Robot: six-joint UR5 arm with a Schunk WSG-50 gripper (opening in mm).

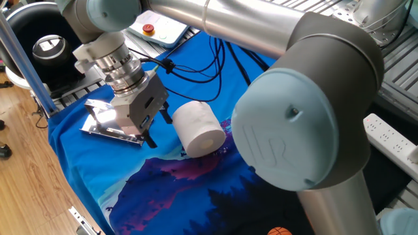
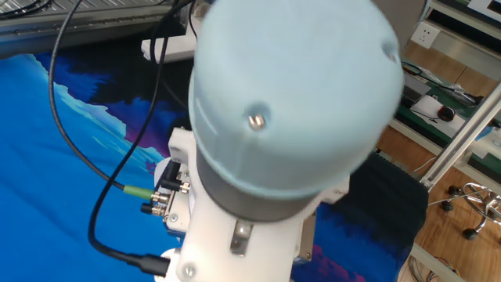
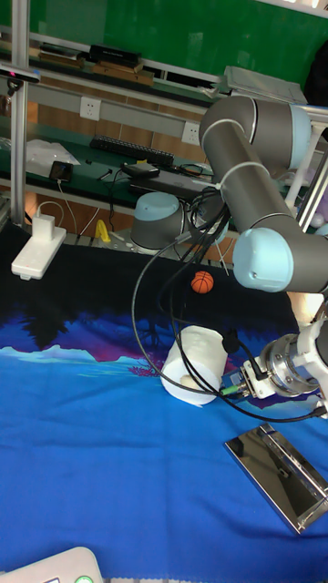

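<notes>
A white paper roll (image 1: 198, 129) lies on its side on the blue printed cloth, its end face turned toward the front in exterior view 1. Just left of the roll stands my gripper (image 1: 159, 128), its two dark fingers (image 1: 151, 141) spread apart with nothing visible between them. Behind and left of the gripper is a shiny metal tray-like piece (image 1: 98, 131), partly covered by the gripper body. Exterior view 3 shows the roll (image 3: 200, 350) partly behind the arm's cables, and the metal piece (image 3: 274, 475) lying flat. In exterior view 2 the arm hides the fingers.
A small orange basketball (image 3: 202, 281) rests on the dark part of the cloth. A white power strip (image 3: 39, 252) lies at the far left in exterior view 3. Black cables (image 1: 209, 75) loop over the table. The blue cloth's front left (image 3: 87, 466) is clear.
</notes>
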